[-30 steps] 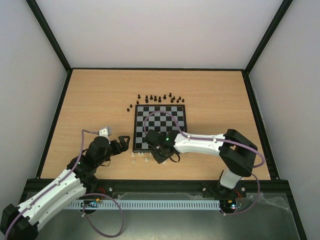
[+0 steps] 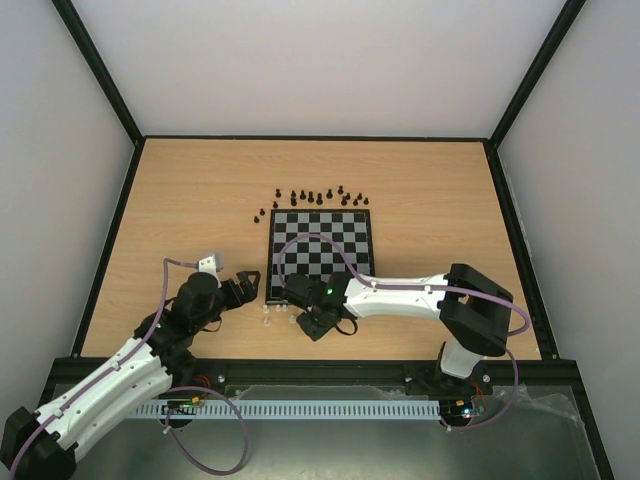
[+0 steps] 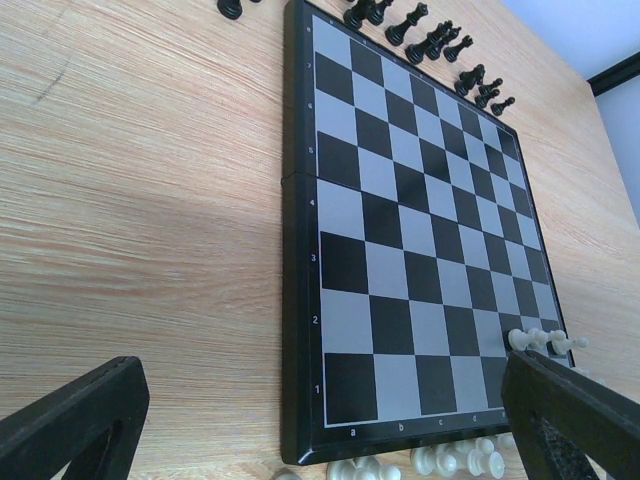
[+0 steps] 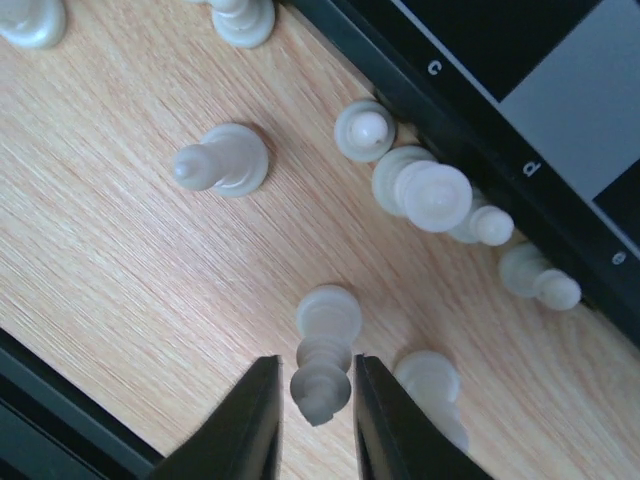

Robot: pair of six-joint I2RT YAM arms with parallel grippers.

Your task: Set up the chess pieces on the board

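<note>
The black-and-grey chessboard (image 2: 320, 235) lies mid-table, black pieces (image 2: 311, 196) standing behind it, white pieces (image 3: 445, 462) along its near edge. My left gripper (image 2: 248, 285) is open left of the board, empty between its fingers. My right gripper is over the front-edge pieces, its fingers part open around the top of a tall white piece (image 4: 322, 380); whether they touch it I cannot tell. Further white pieces (image 4: 225, 160) stand nearby in the right wrist view.
Bare wooden table (image 2: 180, 190) surrounds the board on the left and right. A dark frame rail (image 4: 70, 410) runs close in front of the white pieces.
My right arm has shifted a little toward the front of the table, its wrist lower in the top view. The left arm and pieces appear unchanged.
</note>
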